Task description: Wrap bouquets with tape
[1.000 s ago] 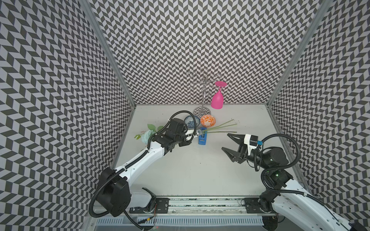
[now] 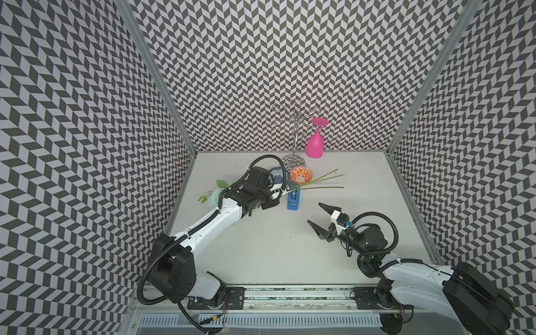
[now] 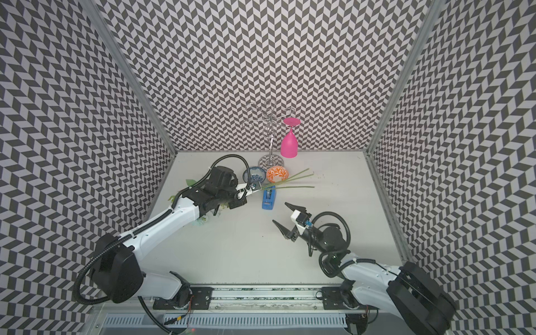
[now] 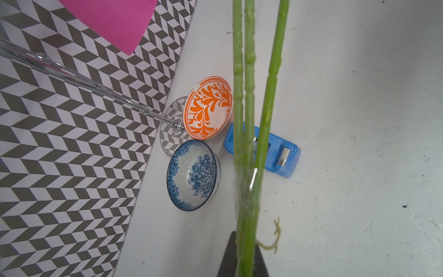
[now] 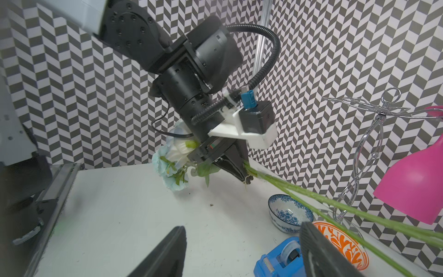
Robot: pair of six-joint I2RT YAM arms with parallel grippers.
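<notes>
Green stems [image 4: 272, 78] run between the fingers of my left gripper, which is shut on them. A glossy, clear patch shows around the stems just beyond the fingertips. In the right wrist view the pale blue and white blossoms [image 5: 173, 161] hang behind the left gripper, held above the table, with the stems pointing right. Beneath the stems lies the blue tape dispenser [image 2: 293, 202] on the tabletop. Right and nearer the front, my right gripper [image 2: 313, 213] is open, its fingers aimed left, with nothing between them.
Behind the dispenser stand an orange-patterned bowl [image 2: 301, 174] and a blue-patterned bowl [image 4: 196, 177]. A metal rack [image 3: 272, 142] holding a pink upside-down goblet [image 2: 315, 146] is at the back. The front of the table is bare.
My right gripper has moved left and slightly toward the back, its arm now lower, still open. The left arm has shifted slightly toward the back with the bouquet.
</notes>
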